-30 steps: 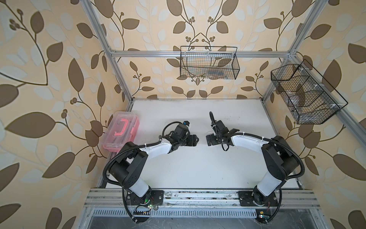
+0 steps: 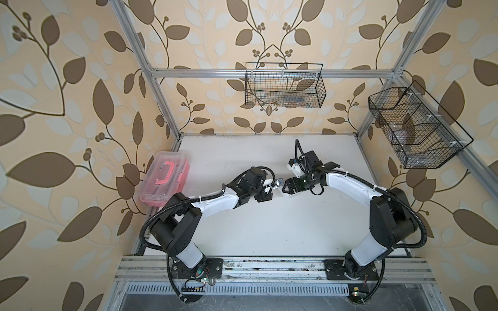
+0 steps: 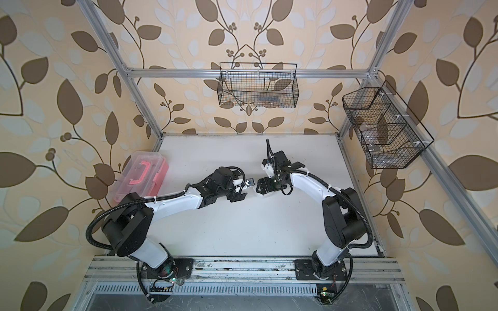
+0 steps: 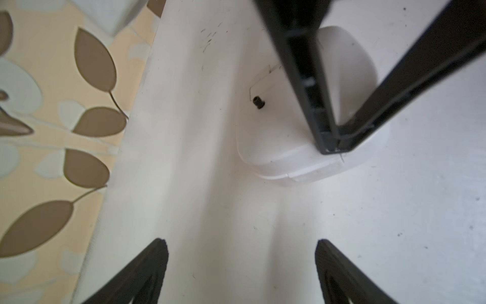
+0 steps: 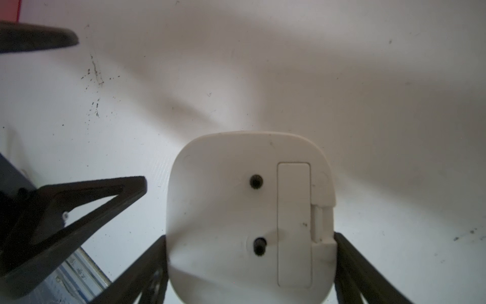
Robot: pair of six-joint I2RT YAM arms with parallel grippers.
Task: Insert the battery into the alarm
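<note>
The white alarm [image 5: 222,212], its smooth face with two dark holes and a rectangular outline, sits between the fingers of my right gripper in the right wrist view. That gripper stands open about the alarm's width; whether its pads touch the sides cannot be told. In the left wrist view the alarm [image 4: 273,131] appears close to the table, partly behind a black finger [image 4: 316,101] of the right gripper. My left gripper is open, with nothing between its fingers, beside the alarm. No battery can be made out.
A pink lidded box [image 2: 165,178] stands at the table's left edge. Wire baskets hang on the frame at the back [image 2: 284,88] and right [image 2: 420,127]. The two grippers are very close together; the front of the white table [image 2: 280,233] is clear.
Both grippers have turned. The left one has moved right toward the right gripper, and the right one has shifted slightly right and back.
</note>
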